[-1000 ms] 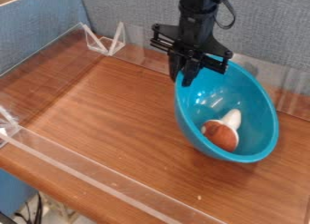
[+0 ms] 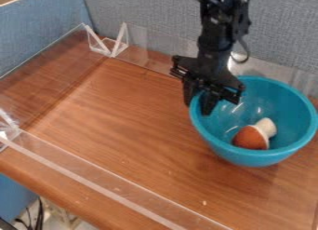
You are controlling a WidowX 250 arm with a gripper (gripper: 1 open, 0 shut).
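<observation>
The black gripper [image 2: 205, 92] hangs at the upper rim on the left side of a turquoise bowl [image 2: 271, 152] on the right of the wooden table. Whether its fingers grip the rim is hard to tell. Inside the bowl lies an orange-brown and white object [image 2: 252, 138], perhaps a toy mushroom.
Bare wood [image 2: 112, 131] fills the left and middle of the table. A white wire stand [image 2: 107, 43] is at the back left. A grey panel runs along the back, with clear edging around the table.
The bowl has come down and tilts less than a second ago, shifting slightly right, with the gripper at its rim. The object inside has shifted within the view.
</observation>
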